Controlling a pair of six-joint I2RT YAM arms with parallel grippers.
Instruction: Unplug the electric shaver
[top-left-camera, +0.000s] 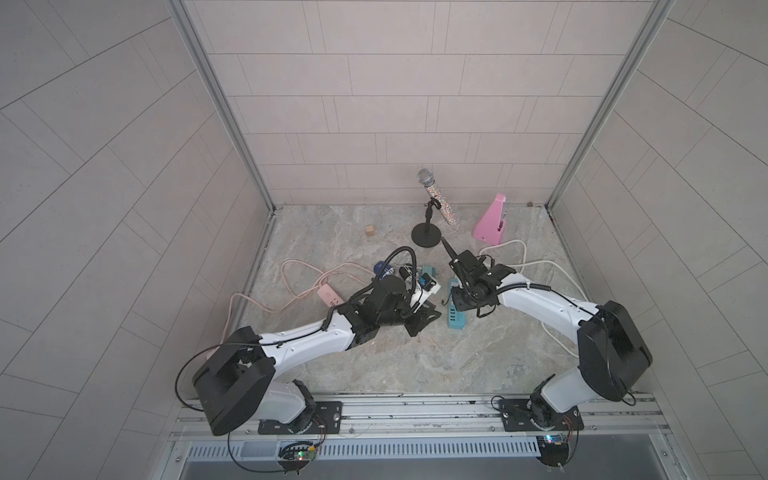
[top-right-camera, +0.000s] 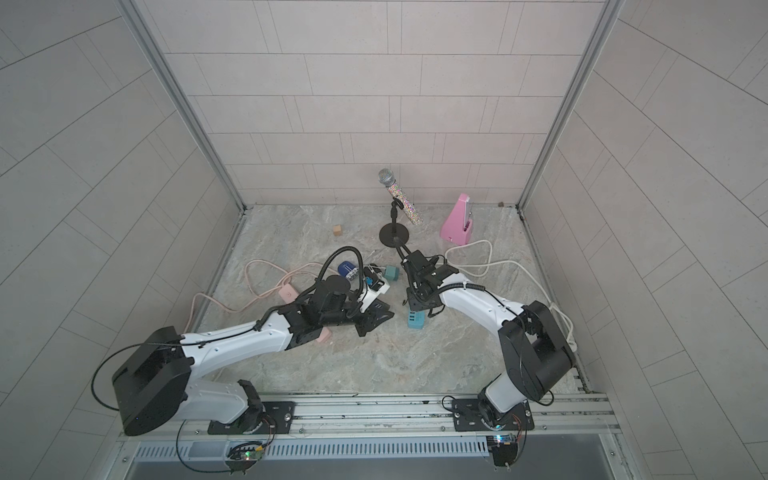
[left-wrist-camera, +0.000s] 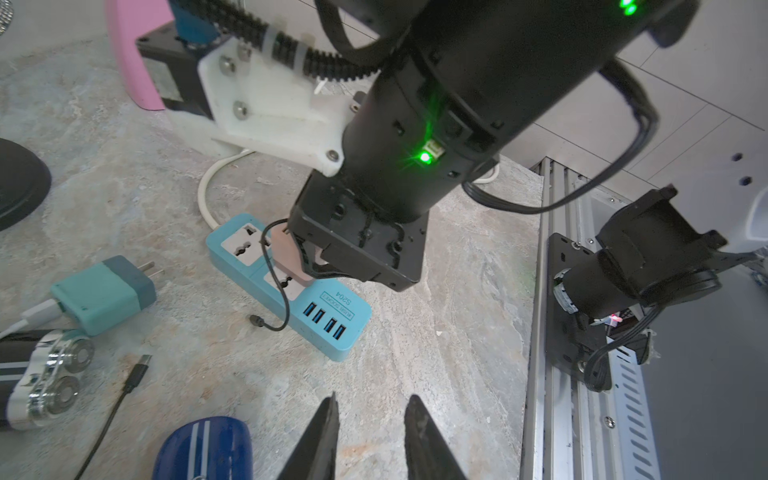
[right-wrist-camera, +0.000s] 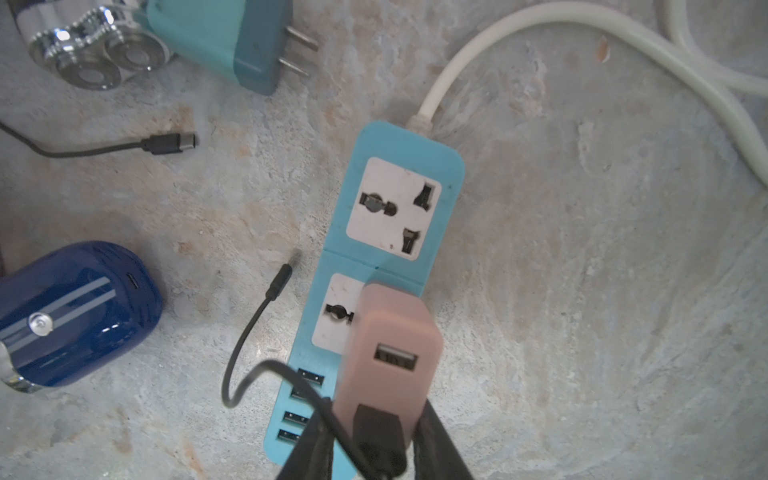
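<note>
A pink plug adapter (right-wrist-camera: 392, 344) sits on the teal power strip (right-wrist-camera: 448, 192), with a black cable (right-wrist-camera: 276, 364) at its lower end. My right gripper has its fingers on either side of the adapter's lower end; whether they press on it cannot be told. In the left wrist view, my left gripper stands open over bare table, nothing between its fingers, in front of the strip (left-wrist-camera: 344, 320). The silver shaver heads (left-wrist-camera: 68, 372) lie at the left edge, beside a loose teal charger (left-wrist-camera: 104, 292).
A blue rounded object (right-wrist-camera: 76, 312) and a loose cable end (right-wrist-camera: 168, 143) lie left of the strip. The pink metronome (top-left-camera: 490, 221) and a microphone stand (top-left-camera: 426, 234) are at the back. Both arms are close together; the front table is clear.
</note>
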